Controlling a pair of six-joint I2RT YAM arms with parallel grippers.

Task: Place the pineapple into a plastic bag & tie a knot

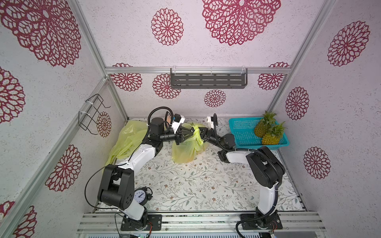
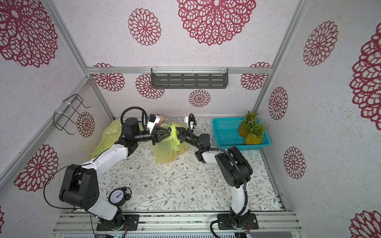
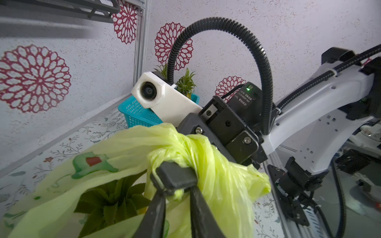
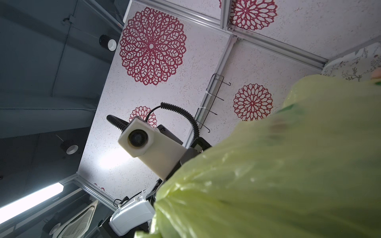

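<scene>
The yellow-green plastic bag [image 1: 186,152] stands mid-table, and a pineapple's green leaves [image 3: 111,204] show within it in the left wrist view. Its upper part is twisted around the fingers of my right gripper, whose dark tip pokes out of the wrap. That gripper is shut; a small yellow bit of bag [image 3: 177,194] sticks out by its tip. Facing it from the left is my left gripper [image 1: 190,133], its fingers [image 3: 152,218] parted around that bit, with a gap showing between them. In the right wrist view, bag film [image 4: 277,166] covers the right fingers.
A teal basket [image 1: 242,136] with two pineapples [image 1: 271,136] sits at the back right. More yellow bags [image 1: 131,136] lie at the left. A round dial [image 1: 140,196] is near the left arm's base. The front middle of the table is bare.
</scene>
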